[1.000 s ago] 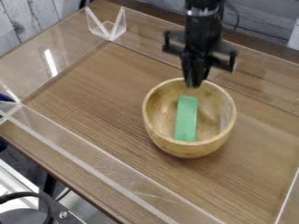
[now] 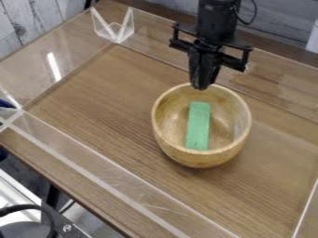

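My gripper (image 2: 202, 72) reaches down from the top centre of the camera view, black, shut, with nothing visible between its fingers. It is just above the back rim of a round tan wooden bowl (image 2: 230, 121). A green rectangular block (image 2: 198, 125) lies inside the bowl, its long side running toward the front.
A white angular object (image 2: 112, 26) stands at the back left of the wooden table (image 2: 87, 139). Part of a dark object (image 2: 32, 223) shows at the lower left corner. The table's left and right areas are largely clear.
The gripper was a little lower a second ago, and has since risen to just above the bowl's back rim.
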